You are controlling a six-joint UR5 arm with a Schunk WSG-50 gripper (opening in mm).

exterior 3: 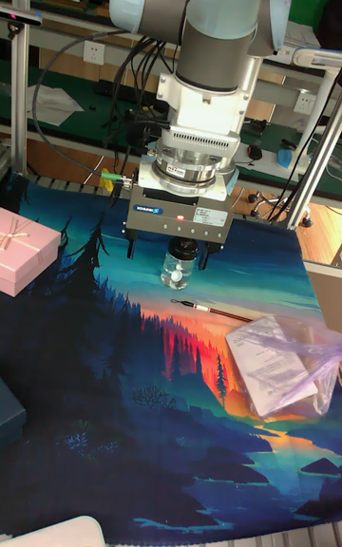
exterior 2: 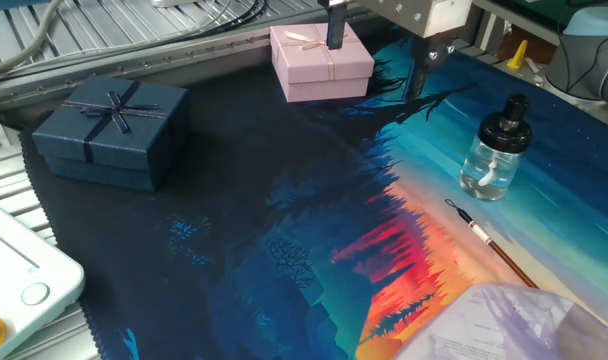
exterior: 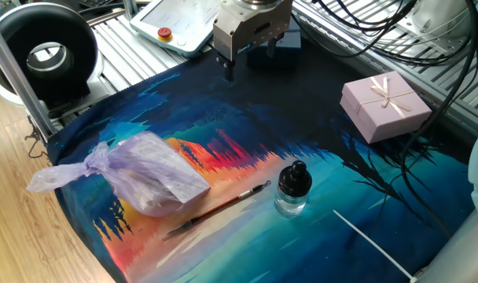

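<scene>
My gripper (exterior: 253,61) hangs over the cloth with its two fingers spread wide. In the second exterior view one finger (exterior 2: 416,78) and its twin stand far apart, with nothing held between them. The third exterior view shows the gripper (exterior 3: 166,246) and, lower in the picture, a clear bottle with a black dropper cap (exterior 3: 176,267). That bottle (exterior: 292,192) stands upright on the cloth, well apart from the gripper in the first view. A pink ribboned box (exterior: 385,107) and a dark blue ribboned box (exterior 2: 114,132) rest on the cloth too.
A brown brush (exterior: 219,208) lies beside the bottle. Left of it is a tied lilac plastic bag (exterior: 148,174) with a white box inside. A thin white stick (exterior: 373,242) and black cables (exterior: 451,86) are near the right edge. Dark cloth (exterior 2: 244,190) between the two ribboned boxes is bare.
</scene>
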